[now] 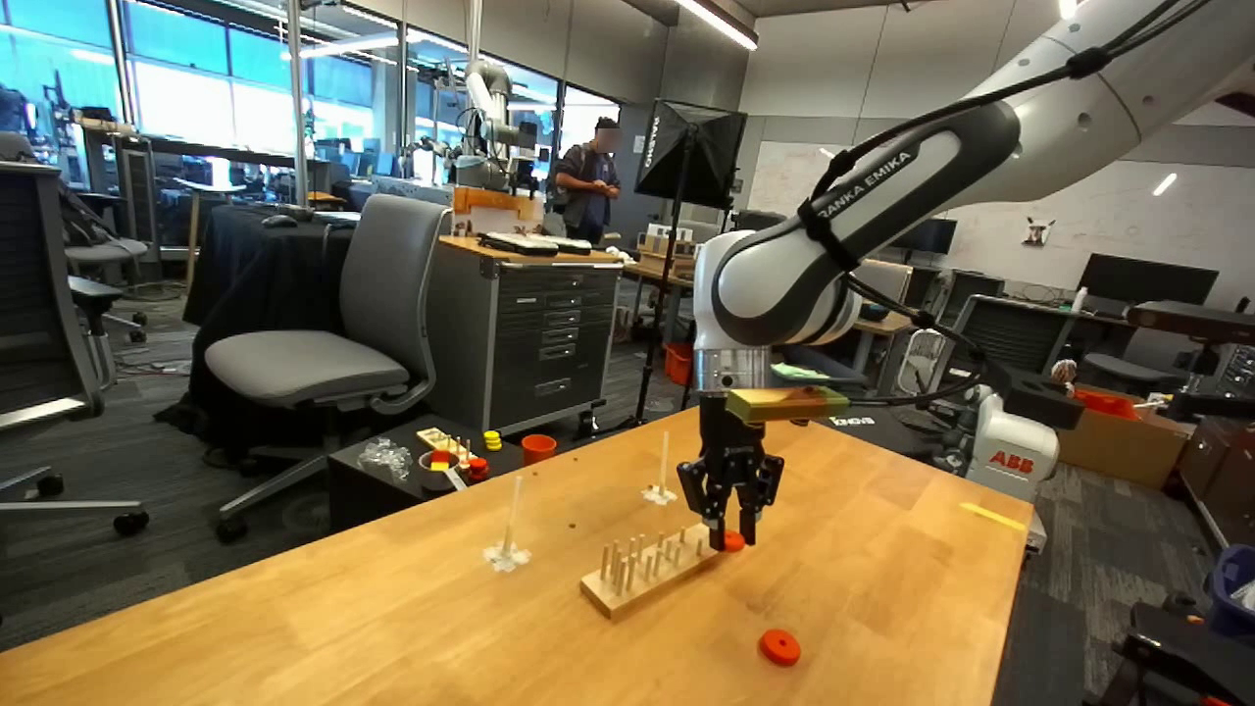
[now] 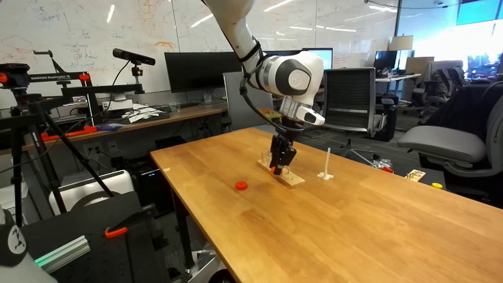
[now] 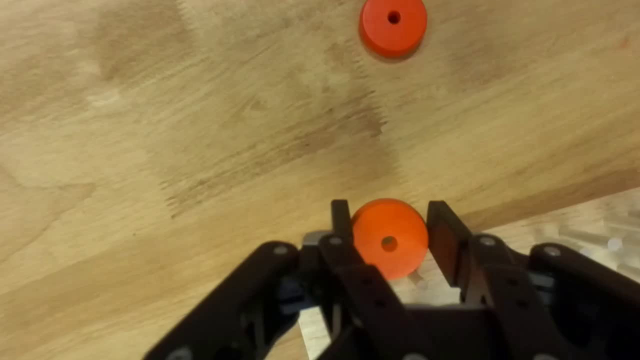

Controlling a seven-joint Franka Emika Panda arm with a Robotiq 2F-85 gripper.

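Observation:
Between the fingers of my gripper is an orange-red disc (image 3: 397,247) with a hole in its middle; the fingers are shut on its sides. In the wrist view the disc overlaps the edge of the wooden peg board (image 3: 618,210). Whether a peg stands under its hole, I cannot tell. Exterior view 1 has the peg board (image 1: 612,600) on the table with several upright pegs, and my gripper (image 1: 731,539) at its far right end. A second red disc (image 1: 779,646) lies flat on the table, apart from the board.
Two thin white posts, one nearer (image 1: 512,518) and one farther (image 1: 665,463), stand taped to the table (image 1: 388,612) behind the board. The tabletop left and right of the board is mostly clear. A side stand with small parts and an orange cup (image 1: 538,447) is beyond the table's edge.

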